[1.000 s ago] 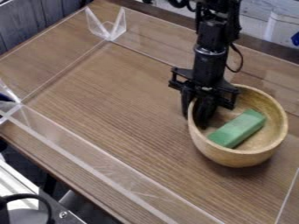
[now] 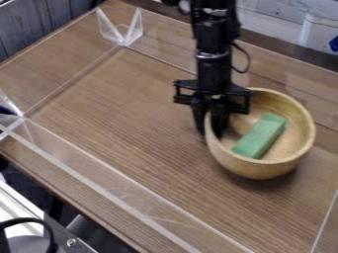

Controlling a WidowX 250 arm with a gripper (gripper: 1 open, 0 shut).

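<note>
My black gripper (image 2: 211,111) points down at the left rim of a light wooden bowl (image 2: 283,161), its fingers reaching inside and around that rim. A green block (image 2: 260,136) lies in the bowl, to the right of the fingers. The fingertips are dark and blurred, so whether they grip the rim is unclear.
The wooden tabletop (image 2: 119,138) is clear to the left and front of the bowl. Clear plastic corner pieces show at the back left and left edge. A dark object with a cable sits at the bottom left, off the wood.
My gripper and the bowl have shifted a little to the left and up in the view, and the green block has moved with the bowl.
</note>
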